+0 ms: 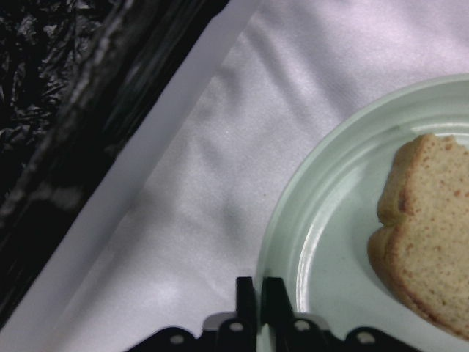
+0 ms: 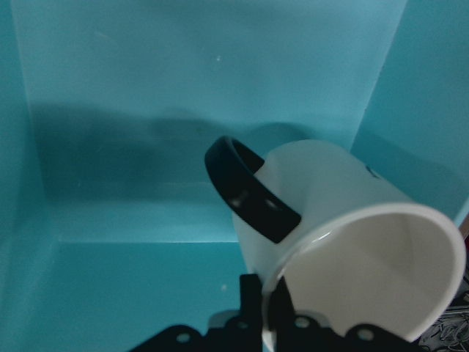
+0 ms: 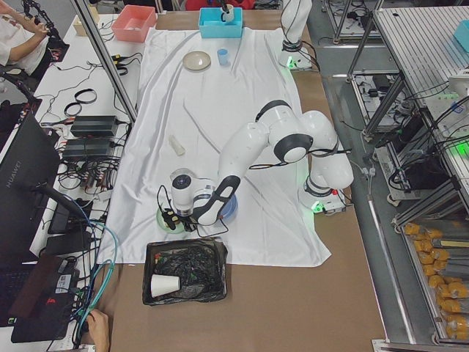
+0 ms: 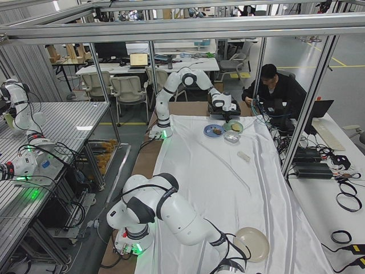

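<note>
My left gripper is at the rim of a pale green plate (image 1: 330, 169), its fingers close together on either side of the rim, with a bread slice (image 1: 425, 235) on the plate. In the left camera view that gripper is low at the green plate. My right gripper is shut on the rim of a white mug (image 2: 330, 183) with a black handle, held inside a light blue bin (image 2: 132, 286).
A black lined bin (image 3: 187, 286) with a white cup (image 3: 165, 284) lies by the green plate. A beige plate (image 3: 196, 61), blue cup (image 3: 223, 57) and pink bin (image 3: 133, 26) are at the far end. The cloth's middle is mostly clear.
</note>
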